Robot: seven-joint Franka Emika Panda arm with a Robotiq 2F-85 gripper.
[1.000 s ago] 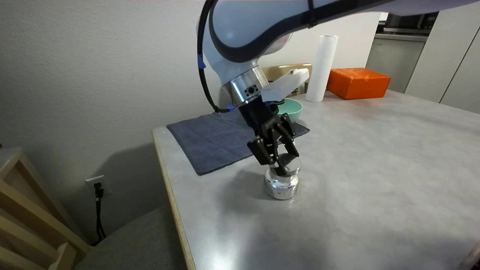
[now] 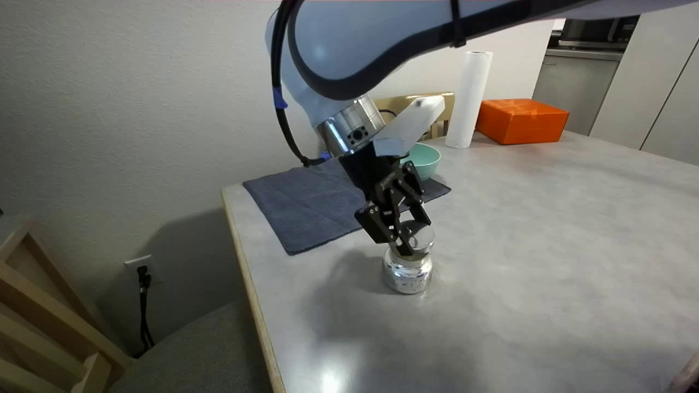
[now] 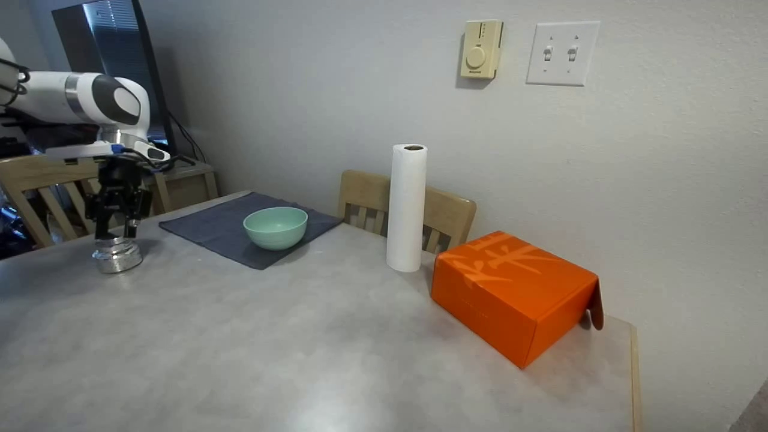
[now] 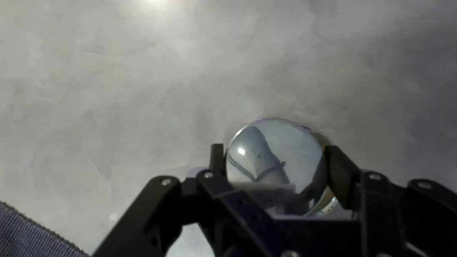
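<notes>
A shiny silver jar point(image 2: 407, 275) stands on the grey table, near its left part in exterior view 1 and at the far left in exterior view 2. On top is its round, mirror-like lid point(image 4: 274, 150), which reflects the arm in the wrist view. My black gripper point(image 2: 415, 236) points down at a slant and is shut on the lid, one finger point(image 4: 217, 159) on the left side and the other finger point(image 4: 340, 169) on the right. The jar's body is mostly hidden beneath the lid in the wrist view.
A dark blue cloth point(image 3: 209, 227) with a mint green bowl point(image 3: 275, 229) lies behind the jar. Farther off stand a white paper roll point(image 3: 407, 209) and an orange box point(image 3: 504, 302). Much of the table is bare.
My arm and gripper have shifted slightly left in exterior view 1, with a small change of tilt. The jar has moved a little left and nearer the camera.
</notes>
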